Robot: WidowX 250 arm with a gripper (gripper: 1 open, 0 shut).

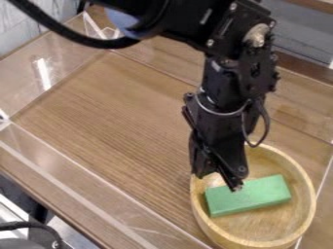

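Note:
A green rectangular block (250, 195) lies in a round wooden bowl (298, 222) at the lower right of the camera view. My black gripper (219, 178) points down over the left part of the bowl, just above and behind the block. The fingers are dark and overlap in this view; the gripper looks shut, and I see nothing held in it.
The wooden work surface (111, 112) to the left of the bowl is clear. A clear plastic edge runs along the lower left, and a grey wall stands at the back left.

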